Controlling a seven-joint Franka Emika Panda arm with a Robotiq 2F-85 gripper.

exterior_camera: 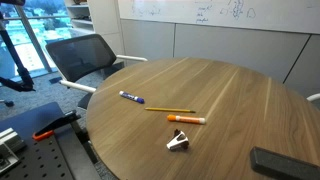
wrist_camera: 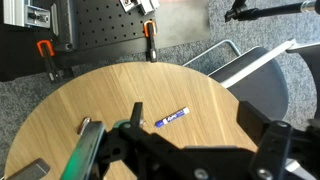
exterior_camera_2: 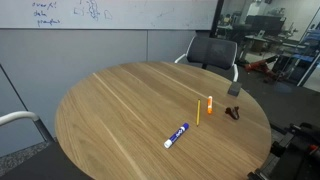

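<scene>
My gripper stands open in the wrist view, high above the table, its dark fingers wide apart with nothing held. A blue marker (wrist_camera: 172, 116) shows far below, in the gap between them. On the table in exterior view 1 lie that blue marker (exterior_camera: 131, 97), a yellow pencil (exterior_camera: 170, 109) and an orange marker (exterior_camera: 186, 119). Nearer that camera is a small white and dark object (exterior_camera: 178, 141), whose kind I cannot tell. In the wrist view the left finger hides the orange marker and most of the pencil.
A dark block (exterior_camera: 285, 163) lies near the table edge in exterior view 1. Much of the round wooden table (exterior_camera_2: 120, 100) is bare. A dark chair (exterior_camera_2: 213, 55) stands beside it, with a whiteboard (exterior_camera: 215, 12) behind. Orange-handled clamps (wrist_camera: 150, 30) sit on the robot's base.
</scene>
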